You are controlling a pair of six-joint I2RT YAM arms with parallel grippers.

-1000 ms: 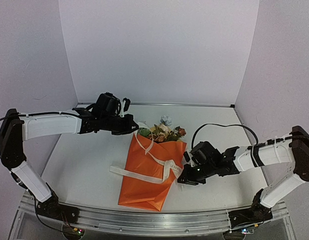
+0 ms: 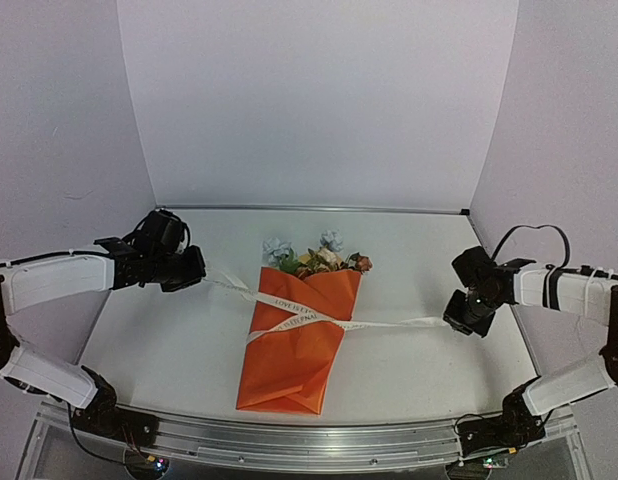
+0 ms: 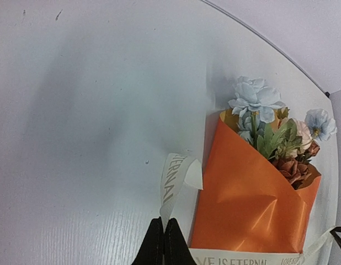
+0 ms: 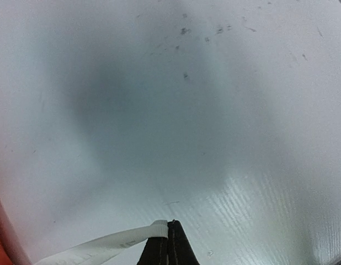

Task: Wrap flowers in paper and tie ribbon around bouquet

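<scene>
The bouquet in its orange wrapper lies on the table, its fake flowers at the far end. A white printed ribbon crosses itself over the wrapper's front, and its two ends stretch out to the sides. To the left, my left gripper is shut on one ribbon end, with a short curled piece sticking up past the fingertips. Right of the bouquet, my right gripper is shut on the other end, which runs off leftward. What passes behind the wrapper is hidden.
Bare white table lies on both sides of the bouquet. A metal rail borders the front edge, and pale walls close in the back and sides.
Both grippers have moved outward, the left one leftward and the right one rightward. The ribbon went from loose loops to a drawn-out crossing on the wrapper.
</scene>
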